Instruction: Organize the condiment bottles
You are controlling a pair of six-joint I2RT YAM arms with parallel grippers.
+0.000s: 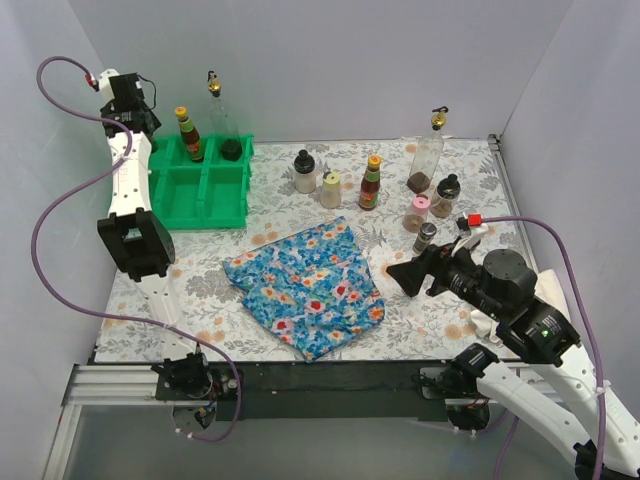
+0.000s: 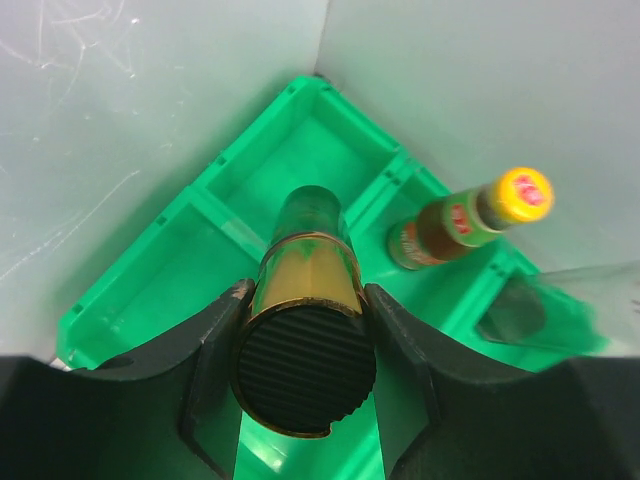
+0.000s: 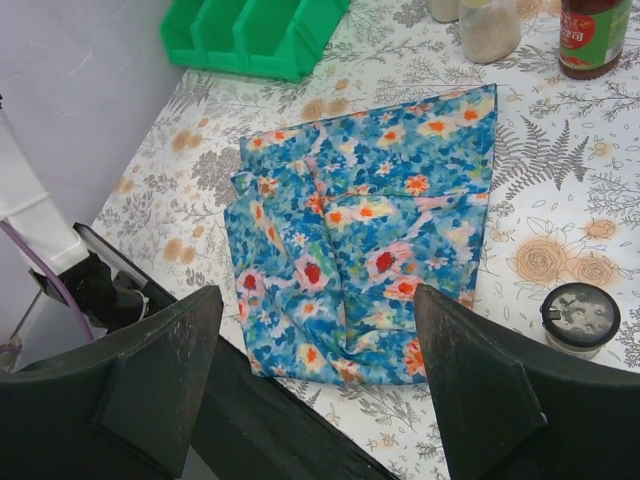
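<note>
In the left wrist view my left gripper is shut on a black-capped shaker bottle (image 2: 305, 370), held over the green divided tray (image 2: 160, 300); the top view shows that arm at the tray's back-left corner. A sauce bottle (image 1: 190, 140) and a glass pourer bottle (image 1: 228, 135) stand in back compartments. On the table are a sauce bottle (image 1: 369, 185), a pourer bottle (image 1: 425, 155), several shakers (image 1: 304, 172) and a small shaker (image 1: 424, 237). My right gripper (image 1: 418, 275) is open at the right, near the small shaker (image 3: 580, 318).
A blue floral cloth (image 1: 305, 290) lies front centre. Walls close the back and both sides. The table's front edge borders a dark rail (image 1: 300, 385).
</note>
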